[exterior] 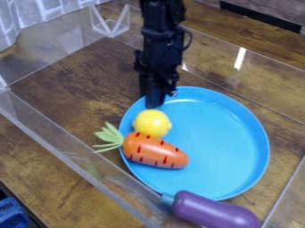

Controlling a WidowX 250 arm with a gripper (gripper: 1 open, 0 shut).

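Observation:
My dark gripper (155,89) hangs from the top centre, its tip low at the back-left rim of a blue plate (226,142), just above a yellow ball-like object (152,122). It looks shut, with nothing visible between its fingers. An orange carrot (155,151) with green leaves lies on the plate's front left, below the yellow object.
A purple eggplant (213,210) lies at the front right, outside the plate. Clear plastic walls edge the wooden surface (66,85) on the left and front. The wood to the left of my gripper is bare.

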